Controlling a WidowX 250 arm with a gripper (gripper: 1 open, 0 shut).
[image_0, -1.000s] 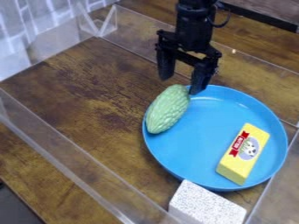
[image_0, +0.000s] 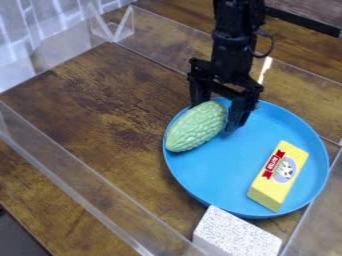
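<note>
The black gripper (image_0: 218, 106) is lowered over the upper end of a green textured oblong object (image_0: 195, 129), which lies on a blue plate (image_0: 241, 150) at its left side. One finger is at the left of that upper end and the other to its right, apparently open; whether they touch the object is unclear. A yellow box (image_0: 278, 179) with a red and white label lies on the right of the plate.
A white speckled block (image_0: 235, 237) sits below the plate at the front. The wooden floor (image_0: 80, 100) to the left is bare, bounded by clear walls.
The gripper has come down from above the plate's back edge onto the upper end of the green object. The plate and box have not moved.
</note>
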